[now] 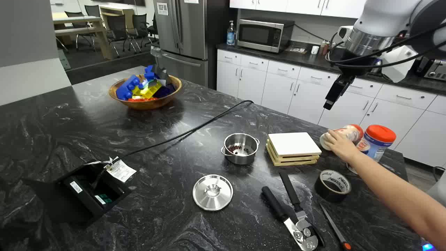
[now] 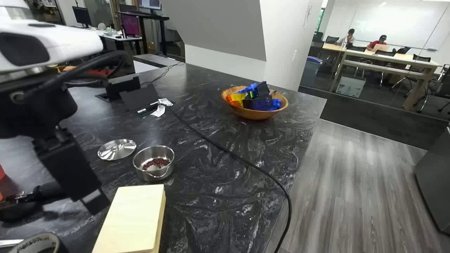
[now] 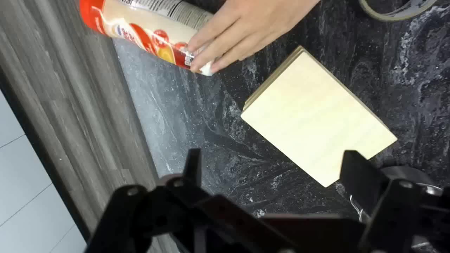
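Observation:
My gripper is open, its two black fingers wide apart with nothing between them in the wrist view. In exterior view 1 the gripper [image 1: 329,104] hangs above the counter's far edge, clear of everything below. A stack of pale wooden boards [image 3: 318,122] lies on the dark counter beneath it. A small steel pot [image 1: 241,151] with dark red beans inside stands beside the boards. Its round steel lid [image 1: 213,192] lies flat on the counter nearby. A person's hand [image 3: 253,31] holds a tilted creamer bottle [image 3: 145,36] near the counter edge.
A red-lidded canister [image 1: 376,141], tape roll [image 1: 332,185], can opener [image 1: 299,226] and scissors [image 1: 334,228] crowd the right side. A cable [image 1: 188,133] crosses the counter from a black box [image 1: 90,188]. A wooden bowl of toys [image 1: 146,103] sits farther back.

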